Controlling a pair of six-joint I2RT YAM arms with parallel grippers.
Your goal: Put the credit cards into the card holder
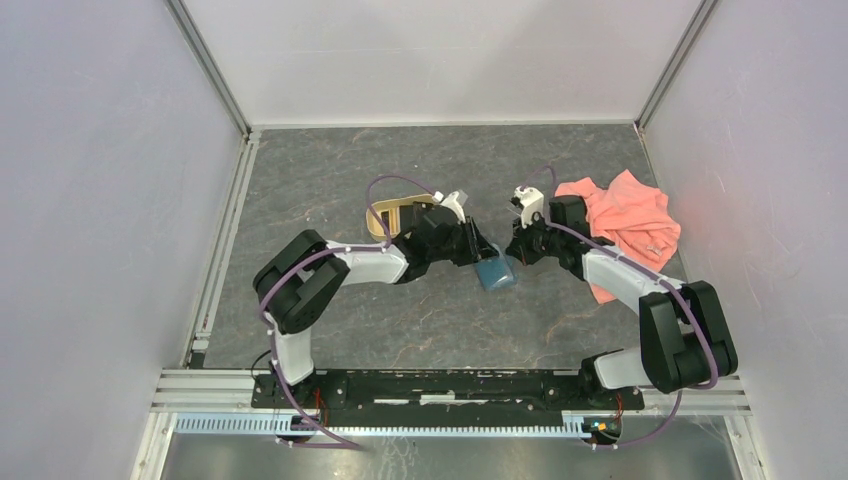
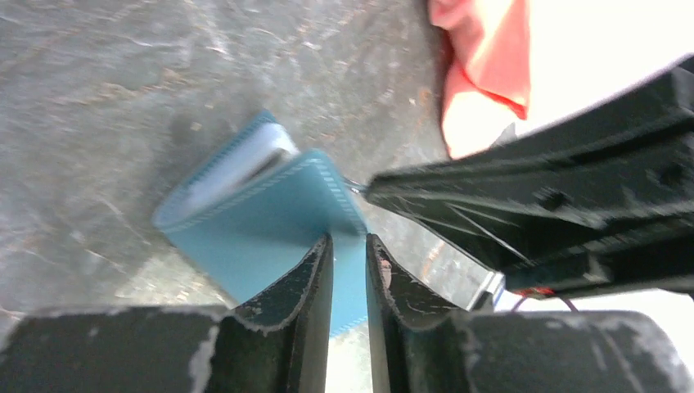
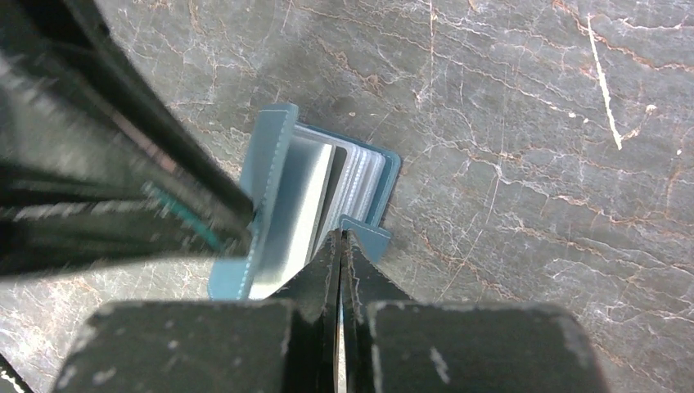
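The blue card holder (image 1: 495, 272) lies on the marble table between my grippers. In the left wrist view the holder (image 2: 245, 241) shows an opening along its upper edge; in the right wrist view the holder (image 3: 376, 188) has a lifted flap and pale sleeves inside. My left gripper is over the holder, its fingertips close together with a narrow gap at most; whether anything is between them is unclear. My right gripper is shut at the holder's edge, beside a small blue flap, with no card visible between its fingers.
A tan box (image 1: 382, 215) with dark and gold card-like items stands behind my left arm, partly hidden. A pink cloth (image 1: 630, 220) lies at the right. The back and front of the table are mostly clear.
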